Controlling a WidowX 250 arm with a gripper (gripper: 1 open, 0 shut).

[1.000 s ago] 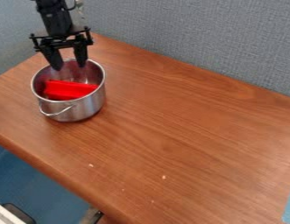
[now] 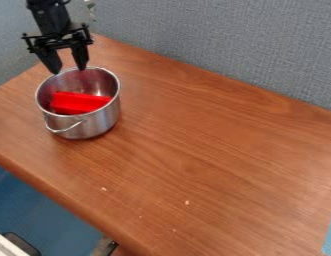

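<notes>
A steel pot (image 2: 88, 125) with a wire handle stands near the left end of the wooden table. Inside it lies a red object (image 2: 77, 103). My black gripper (image 2: 68, 70) hangs over the back rim of the pot, fingers pointing down and spread apart, open, with nothing visible between them.
A grey textured wall runs behind the table. The middle and right of the tabletop are clear. The table's near left edge drops to a blue floor, with some objects at the bottom left corner.
My gripper has moved slightly to the left and a little up over the last second. The pot and red object have not visibly moved.
</notes>
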